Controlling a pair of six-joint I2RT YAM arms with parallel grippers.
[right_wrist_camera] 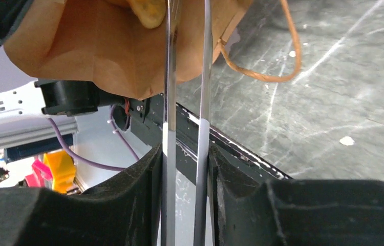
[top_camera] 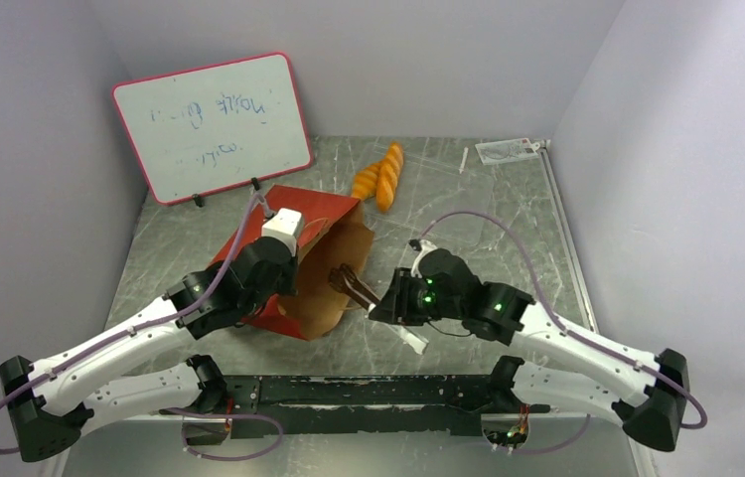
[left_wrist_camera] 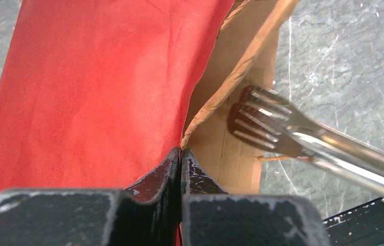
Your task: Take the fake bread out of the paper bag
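Observation:
The red paper bag (top_camera: 289, 204) lies on its side, its brown mouth facing right. My left gripper is shut on the red edge of that mouth, close to a twisted handle (left_wrist_camera: 231, 77). Metal tongs (left_wrist_camera: 323, 138) are held in my right gripper, their handle between its fingers with the two arms slightly apart. The heads of the tongs reach the bag's opening in the top view, with nothing between them. A piece of fake bread (right_wrist_camera: 149, 11) shows inside the bag at the top of the right wrist view; the rest is hidden.
Two orange-brown loaves (top_camera: 388, 179) lie on the table behind the bag. A whiteboard (top_camera: 215, 124) stands at back left, and a small clear-looking sheet (top_camera: 508, 151) lies back right. The table's right side is open.

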